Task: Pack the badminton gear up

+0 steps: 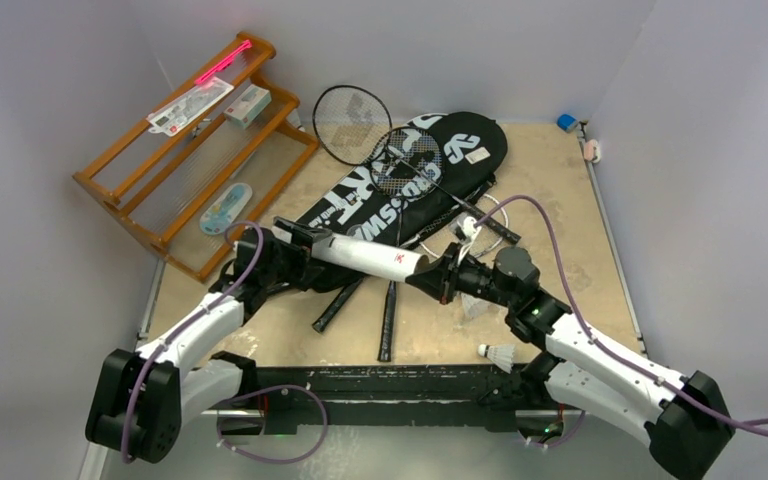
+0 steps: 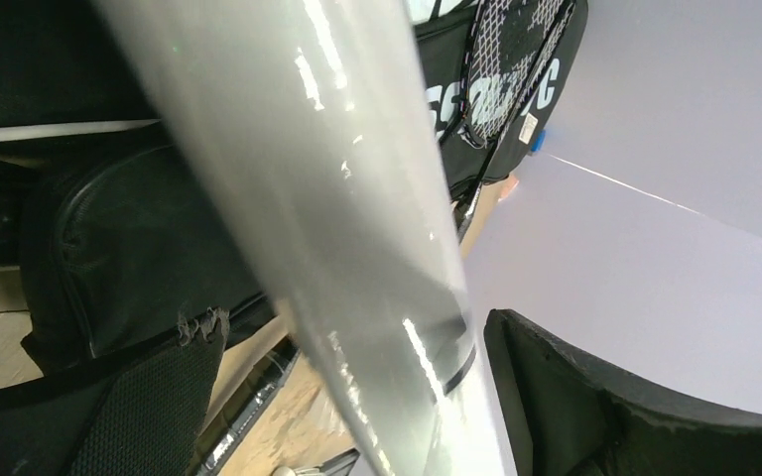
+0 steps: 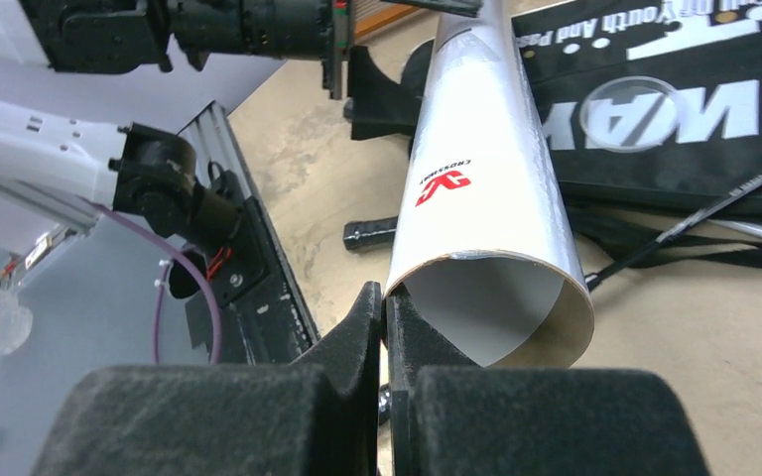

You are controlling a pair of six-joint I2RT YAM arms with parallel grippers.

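Note:
A white shuttlecock tube (image 1: 365, 254) with a red logo hangs over the black racket bag (image 1: 460, 150). My right gripper is shut on the rim of the tube's open end. My left gripper stands open around the tube's other end, its fingers either side of it. Two rackets (image 1: 353, 110) lie across the bag, handles toward the front. A shuttlecock (image 1: 498, 355) lies at the front edge; others are mostly hidden under the right arm.
A wooden shelf (image 1: 195, 163) with small items stands at the left. A blue object (image 1: 567, 122) sits at the back right corner. Walls border the back and sides.

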